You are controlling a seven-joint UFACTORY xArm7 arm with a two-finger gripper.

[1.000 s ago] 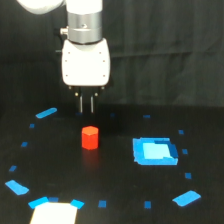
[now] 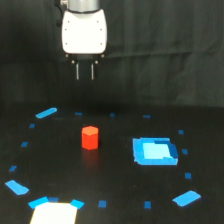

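Note:
The arm's white gripper [image 2: 85,71] hangs high in the upper left of the camera view. Its two thin dark fingers stand apart, with nothing between them. A red block [image 2: 90,138] rests on the dark table, below the gripper in the picture and well clear of it. To the right lies a blue square [image 2: 139,150] with a white patch [image 2: 157,151] inside it; whether it is a flat marking or a shallow tray, I cannot tell.
Small blue marks dot the dark surface, with longer blue strips at left [image 2: 17,187] and right [image 2: 186,198]. A pale object [image 2: 53,213] is cut off by the bottom edge. Between the red block and the blue square the surface looks clear.
My gripper has moved up in the picture, away from the red block, and its fingers look slightly wider apart. The block and the blue square have stayed put.

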